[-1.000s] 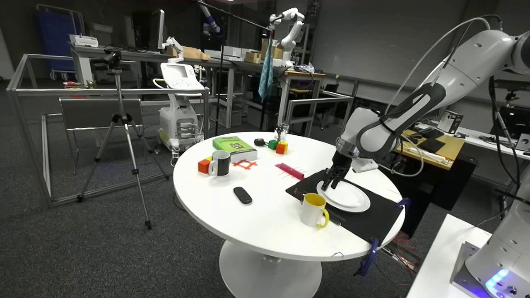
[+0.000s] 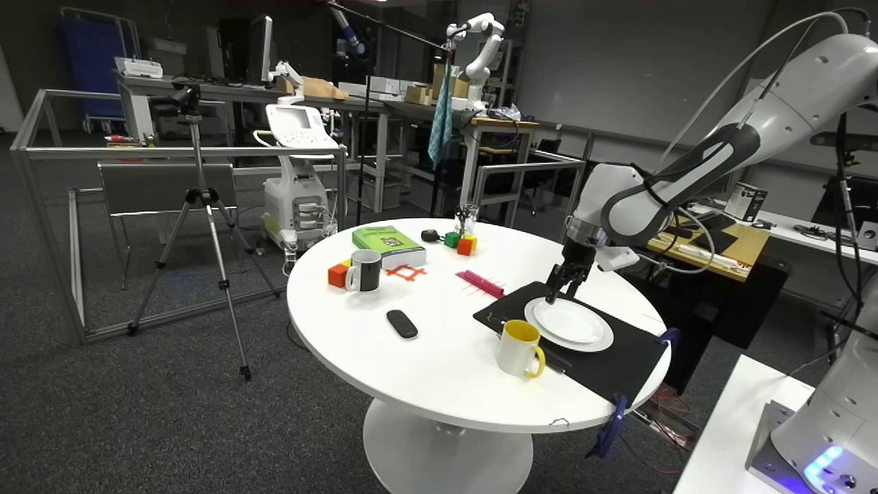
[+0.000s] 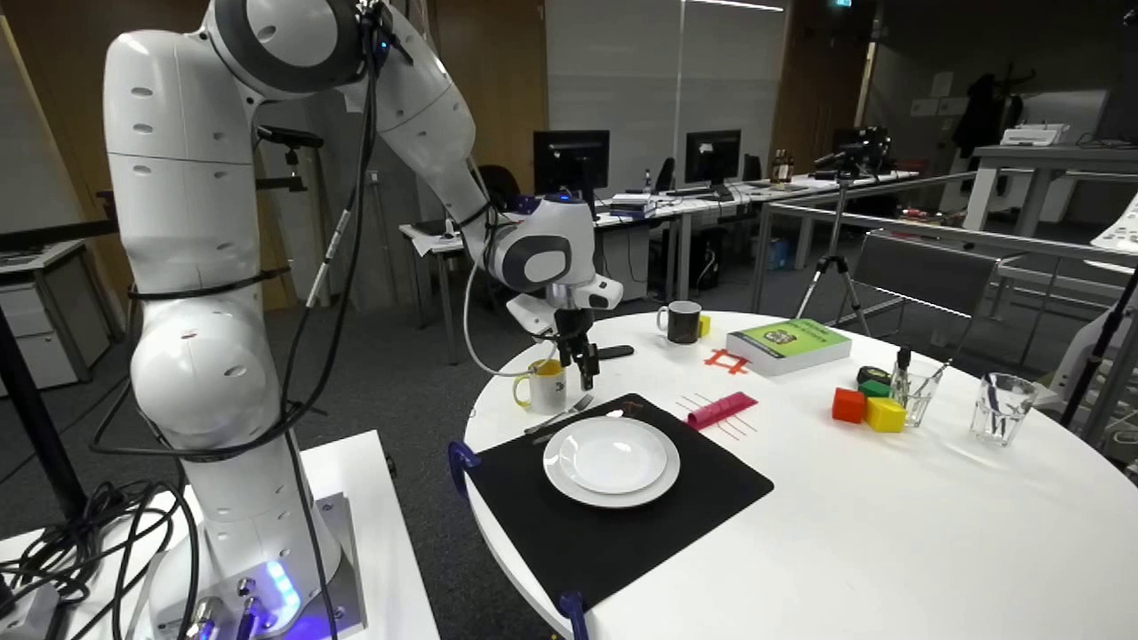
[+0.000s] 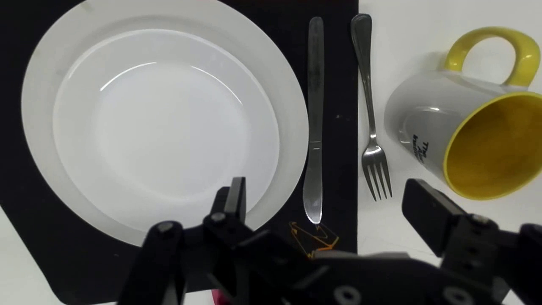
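Note:
My gripper is open above the table, its fingers spread wide and nothing held between them. Below, in the wrist view, a silver knife (image 4: 315,122) lies on the black mat, right of two stacked white plates (image 4: 172,117). A fork (image 4: 374,152) rests on the white tabletop just past the mat's edge. Farther right stands a white mug (image 4: 432,117) with yellow inside and a yellow handle. Exterior view 2 has the gripper (image 3: 584,363) beyond the plates (image 3: 611,457), near the yellow mug (image 3: 547,388). One finger covers part of the lower plate rim in the wrist view.
Blue clamps (image 2: 607,428) grip the mat (image 2: 613,370) at the table edge. A pink roll (image 3: 722,410), a green book (image 3: 789,341), coloured blocks (image 3: 849,405) and glasses (image 3: 1000,409) occupy other parts of the table. Its near right side is bare in exterior view 2.
In exterior view 1 my gripper has risen from low over the plates and shifted slightly right. The plates and mug have stayed put.

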